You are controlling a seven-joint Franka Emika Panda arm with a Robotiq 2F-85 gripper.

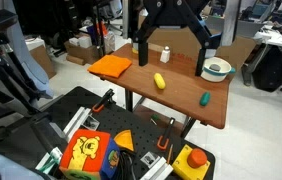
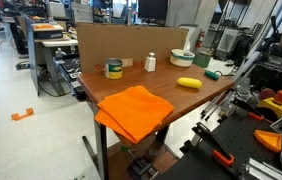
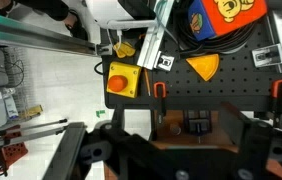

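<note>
In exterior view 1 my gripper (image 1: 186, 76) hangs large in the foreground, open, its fingers wide apart with nothing between them. Behind it is a brown table (image 2: 96, 85). On that table lie a yellow oblong object (image 2: 189, 83) and a green object (image 2: 213, 74). An orange cloth (image 2: 134, 110) is spread at the table's near corner. Farther back stand a white bottle (image 2: 149, 62), a can (image 2: 113, 68) and a white pot (image 2: 181, 55). Dark fingers (image 3: 86, 142) edge the bottom of the wrist view, which shows none of these table objects.
Below the gripper is the robot's black base bench with a red-topped yellow button box (image 3: 122, 80), an orange wedge (image 3: 204, 66), a colourful box (image 3: 231, 18) and black cables. A cardboard panel (image 2: 121, 42) screens the table's back. Open floor lies beside the table.
</note>
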